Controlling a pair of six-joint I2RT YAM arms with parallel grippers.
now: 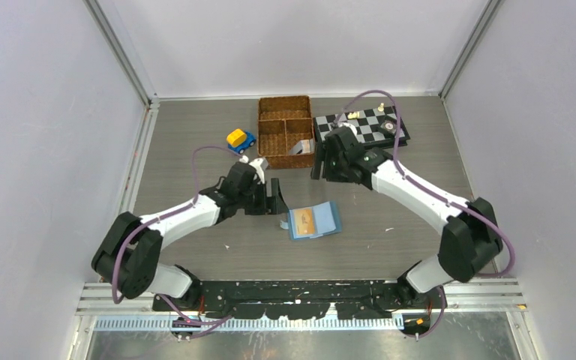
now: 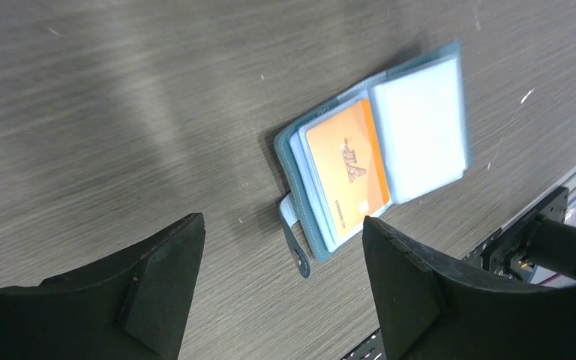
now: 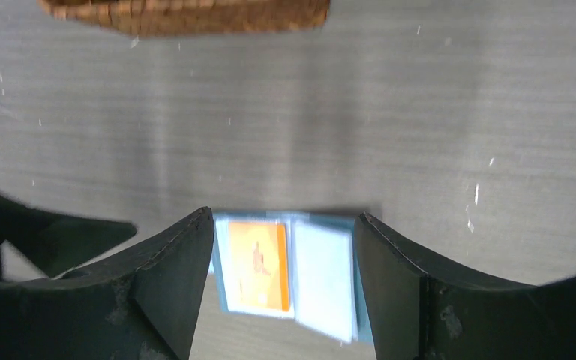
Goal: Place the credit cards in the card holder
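The blue card holder (image 1: 336, 215) lies spread on the table, with an orange card (image 1: 304, 220) in its left side and a pale blank pocket (image 2: 421, 124) on its right. A strap with a snap (image 2: 295, 238) sticks out from the holder's left edge. Just left of the holder, above the table, my left gripper (image 1: 277, 197) is open, empty between its fingers. My right gripper (image 1: 316, 160) hangs behind the holder, near the basket, also open and holding nothing; the holder shows below, between its fingertips.
A divided wicker basket (image 1: 271, 163) stands at the back with whitish card-like items (image 1: 304, 147) in one compartment. Right of it is a chessboard (image 1: 333, 131), left a yellow and blue toy car (image 1: 241, 140). Table around the holder is clear.
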